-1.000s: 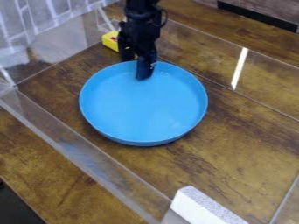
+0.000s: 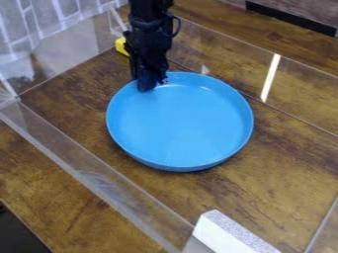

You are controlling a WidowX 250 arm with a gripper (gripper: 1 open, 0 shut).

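Note:
A large round blue plate [image 2: 180, 126] lies on the wooden table. The black gripper [image 2: 148, 79] reaches down from the top onto the plate's upper left rim, shut, with its tips at that rim; whether anything thin is between them is hard to tell. A yellow object [image 2: 122, 45] sits behind the gripper, partly hidden by it.
A white block [image 2: 227, 238] lies at the bottom front. Clear plastic walls line the left and front left. A white streak of glare is on the clear plastic wall at the back right, and the wood at the right is bare.
The plate has shifted right and slightly down. The gripper stays at its upper rim.

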